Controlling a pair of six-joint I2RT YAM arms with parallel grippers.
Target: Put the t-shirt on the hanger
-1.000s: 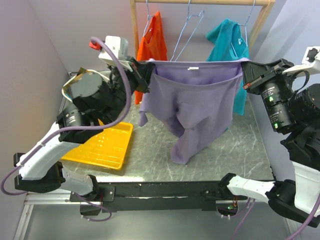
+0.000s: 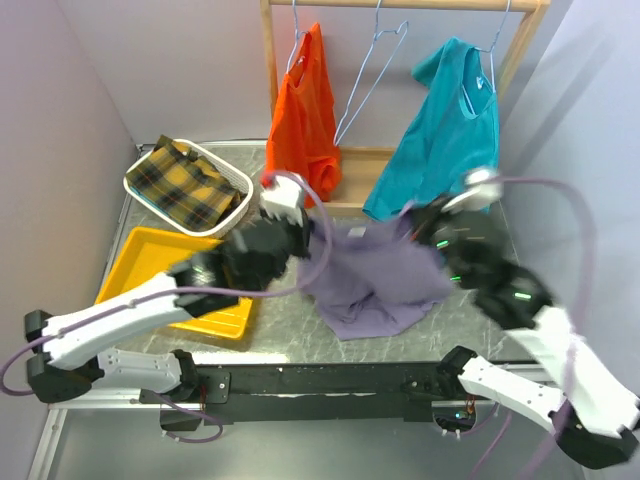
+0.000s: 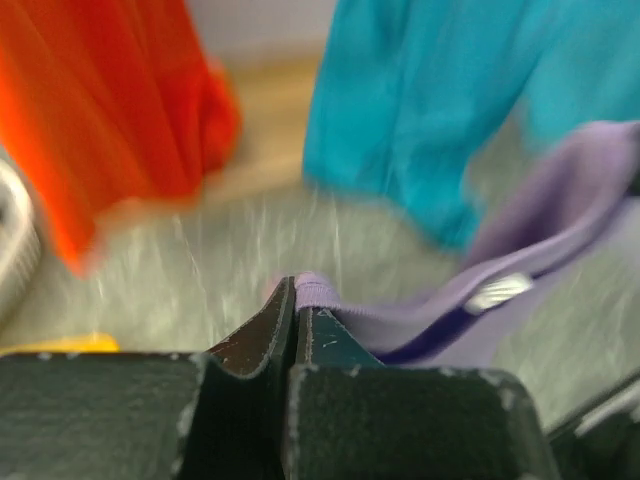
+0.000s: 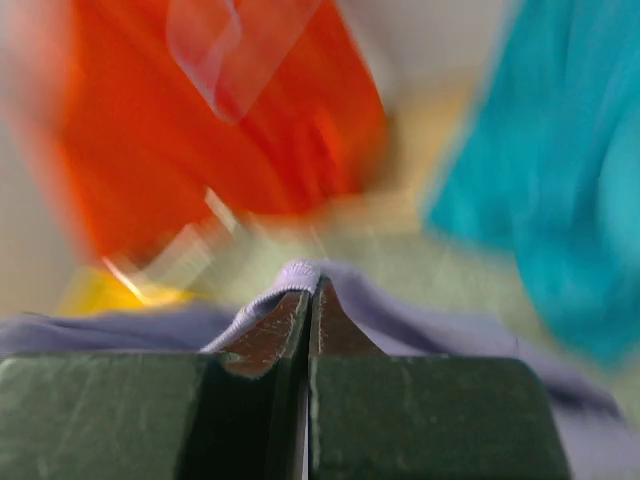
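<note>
The purple t-shirt [image 2: 375,285] hangs between my two arms low over the table, its lower part on or close to the surface. My left gripper is shut on the shirt's edge near the collar; a white label shows on the collar's inside. On the other side, my right gripper is shut with a fold of the same cloth between its tips. An empty blue hanger [image 2: 372,75] hangs from the rack's bar, between an orange shirt [image 2: 300,120] and a teal shirt [image 2: 445,130]. Both wrist views are blurred.
The wooden rack [image 2: 400,4] stands at the back. At left are a white basket [image 2: 243,185] holding a plaid cloth [image 2: 185,190] and an empty yellow tray [image 2: 150,262]. The table's front right is clear.
Both arms have come down from high up and closer together, carrying the shirt toward the table. The cloth, stretched taut along its collar before, now sags and bunches.
</note>
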